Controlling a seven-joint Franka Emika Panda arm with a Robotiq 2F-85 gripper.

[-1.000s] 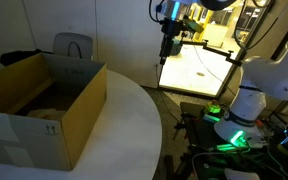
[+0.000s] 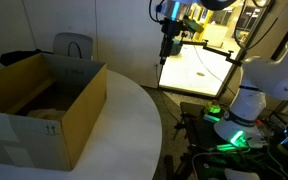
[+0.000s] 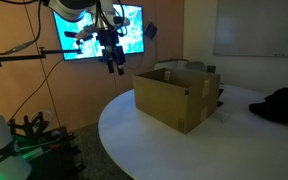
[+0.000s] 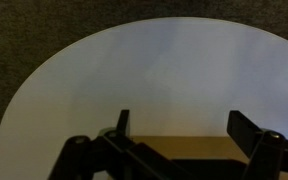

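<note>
An open-topped cardboard box (image 2: pixel 46 142) stands on the white table (image 2: pixel 124 130), toward the left in exterior view 1. In exterior view 2 the same box (image 3: pixel 189 105) sits near the middle, with its inside mostly hidden. Something pale and crumpled (image 2: pixel 52 102) lies inside it. My gripper (image 2: pixel 162 62) hangs high beside the table's edge, well apart from the box. In the wrist view the gripper is open, its two dark fingertips wide apart. Nothing sits between them; the tabletop (image 4: pixel 174 75) shows below, with a tan strip at the bottom.
Bare tabletop stretches in front of and beside the box. A dark cloth-like heap (image 3: pixel 279 105) lies at the table's far right in exterior view 2. Behind stands a chair (image 2: pixel 74 45). Cables hang around the arm's base (image 2: pixel 242 125).
</note>
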